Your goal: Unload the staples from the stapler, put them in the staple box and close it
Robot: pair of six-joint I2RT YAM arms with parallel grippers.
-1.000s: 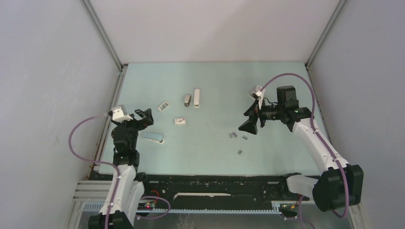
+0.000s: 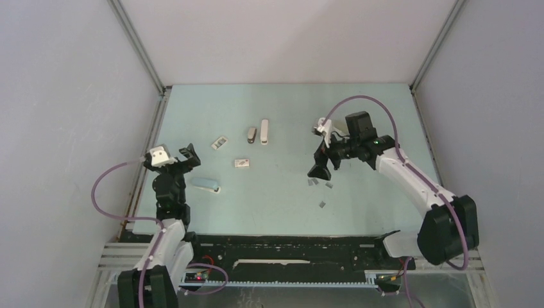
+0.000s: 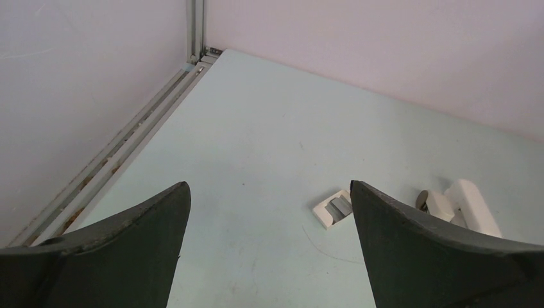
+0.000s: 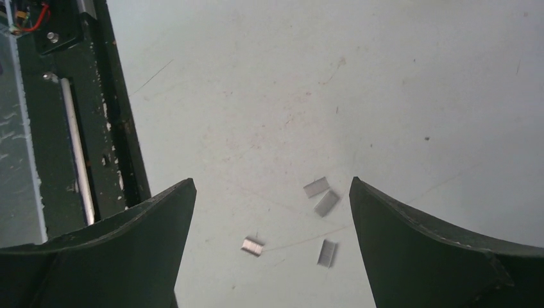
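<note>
A light blue stapler [image 2: 205,183] lies on the left of the table, just right of my left arm. Two more staplers stand towards the back: a small brown-grey one [image 2: 251,135] and a long white one [image 2: 264,131], both partly seen in the left wrist view. Several small staple strips [image 4: 326,203] lie loose on the table, below my right gripper, which is open and empty. My left gripper also stands open above the table's left side, nothing between its fingers. Whether any stapler holds staples cannot be seen.
A small white box with grey strips [image 2: 220,142] lies at the left back, and another white box [image 2: 242,163] lies nearer the middle. The table's centre is bare. Walls close in the left, back and right.
My right arm has moved to the left, bringing its gripper closer over the loose strips. The left arm has shifted only slightly. The objects on the table have stayed put.
</note>
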